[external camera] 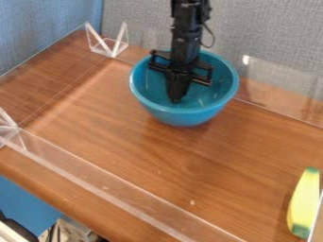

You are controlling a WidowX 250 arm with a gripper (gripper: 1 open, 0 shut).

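Note:
A large teal bowl [168,106] sits on the wooden table toward the back centre. My black gripper [176,87] hangs from above, down inside the bowl near its middle and far side. Its fingertips are dark and small against the bowl, and I see nothing held between them.
A yellow and green object [304,200] lies at the front right. Clear plastic brackets stand at the back left and left edge, and clear low walls line the table. The front middle of the table is bare.

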